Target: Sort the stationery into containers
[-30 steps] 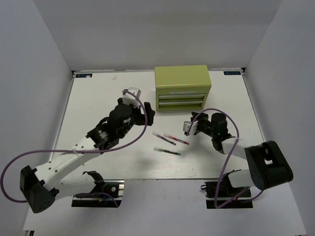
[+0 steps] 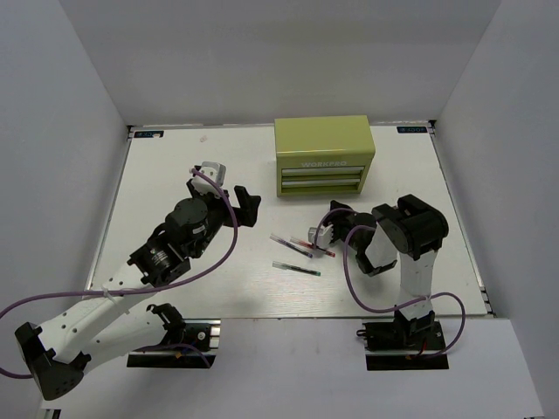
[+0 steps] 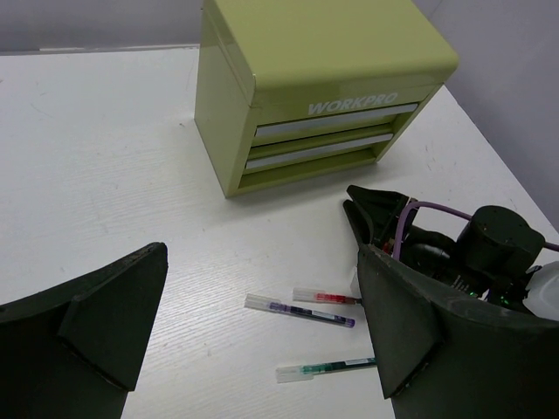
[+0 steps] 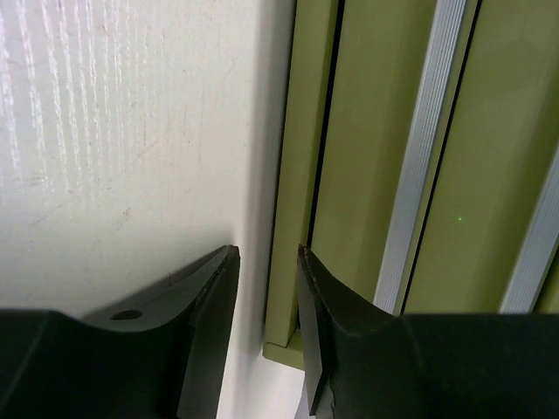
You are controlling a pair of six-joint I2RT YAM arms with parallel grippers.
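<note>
Three capped pens lie loose on the white table: a purple one (image 3: 310, 312), a red one (image 3: 330, 298) and a green one (image 3: 332, 367). Behind them stands the green WORKPRO cabinet (image 2: 324, 140), its two slots facing the pens. My left gripper is wide open and empty, up and to the left of the pens in the top view. Close to the red pen, in front of the cabinet, my right gripper is open with nothing between its fingers. In the left wrist view, the right ends of the red and green pens are hidden.
The cabinet's green frame (image 4: 295, 175) and silver strips (image 4: 424, 148) fill the right side of the right wrist view. Bare table (image 2: 157, 183) stretches to the left of the cabinet. The right arm (image 2: 415, 231) covers part of the table's right side.
The left arm shifted left and toward the front. My right gripper moved left, toward the red pen, and its arm swung inward. Pens and cabinet kept their places.
</note>
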